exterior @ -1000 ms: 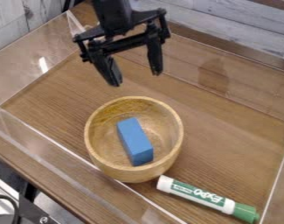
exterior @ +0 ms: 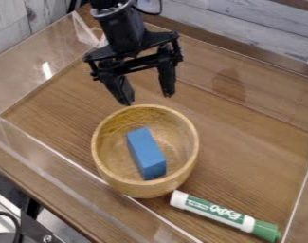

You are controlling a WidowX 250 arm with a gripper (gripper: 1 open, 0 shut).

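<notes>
My black gripper [exterior: 145,87] is in the upper middle, open, its two fingers hanging wide apart with nothing between them, above and behind a tan round bowl [exterior: 186,133]. Inside the bowl lies a blue rectangular block [exterior: 146,152]. A white and green tube [exterior: 224,214] lies at the lower right, outside the bowl.
The wooden table [exterior: 251,133] has free room to the right and left of the bowl. A pale wall or edge runs along the upper left, and a cable shows at the lower left corner.
The gripper has shifted slightly down toward the bowl. The bowl, block and tube have not visibly moved.
</notes>
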